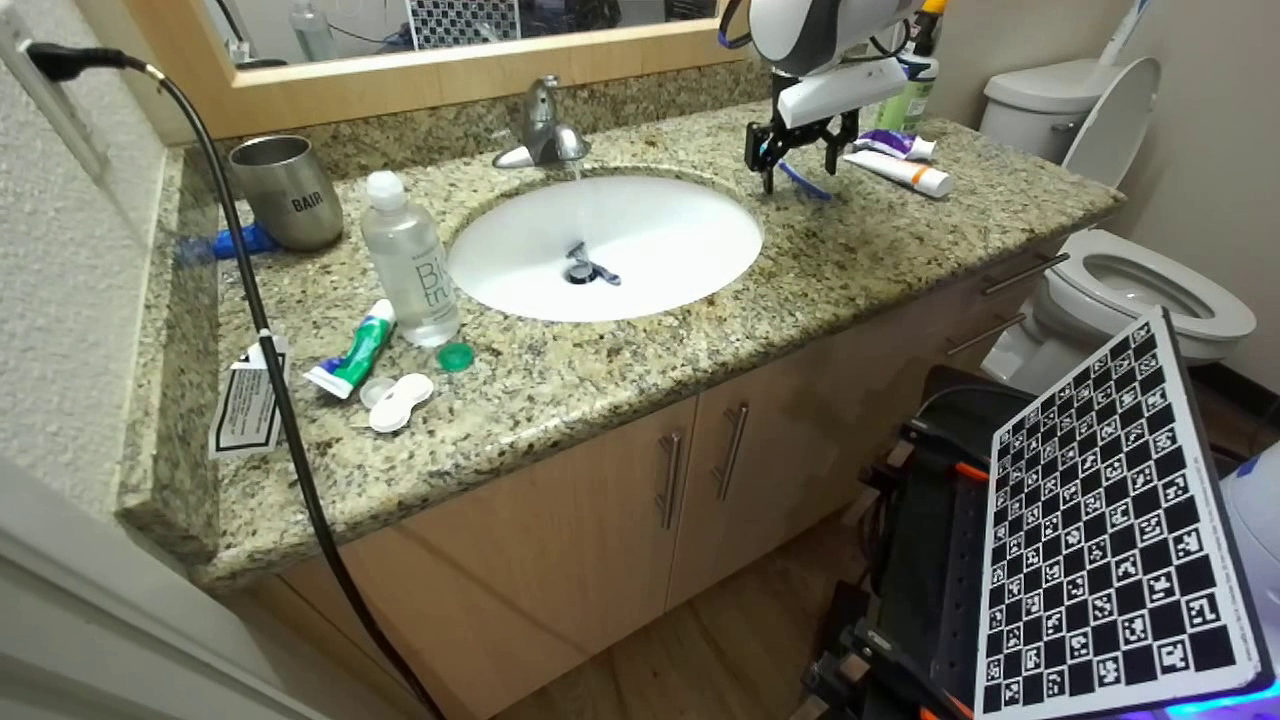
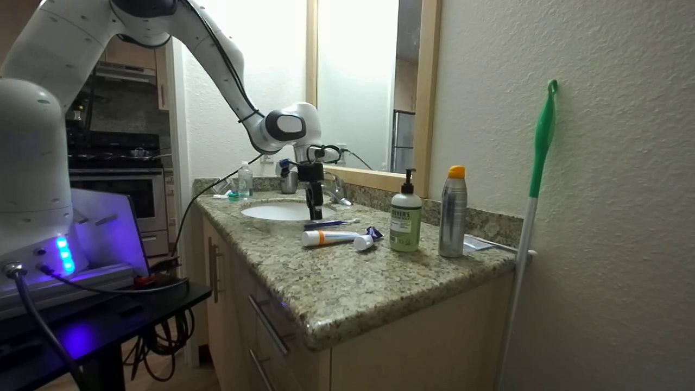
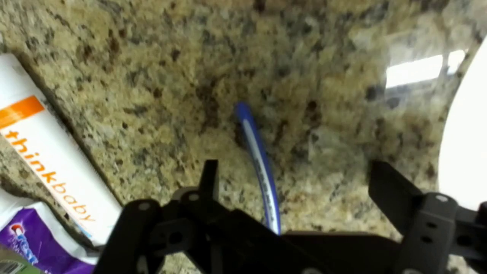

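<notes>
A slim blue toothbrush (image 3: pixel 261 166) lies on the granite counter right of the sink, its handle running between my two spread fingers in the wrist view. Its far end disappears behind the gripper body there. My gripper is open, pointing down over the brush with nothing held. From the side, the gripper (image 2: pixel 315 215) is low over the counter just behind the toothbrush (image 2: pixel 330 222). In exterior view 1 the blue handle (image 1: pixel 804 181) shows between the black fingers (image 1: pixel 833 154).
Close by lie a white thinkbaby tube (image 3: pixel 54 155) and a purple toothpaste tube (image 3: pixel 41 237). A green soap bottle (image 2: pixel 405 221) and a metal spray can (image 2: pixel 452 215) stand farther right. The white sink (image 1: pixel 708 234) borders the other side; its faucet (image 1: pixel 546 132) rises behind.
</notes>
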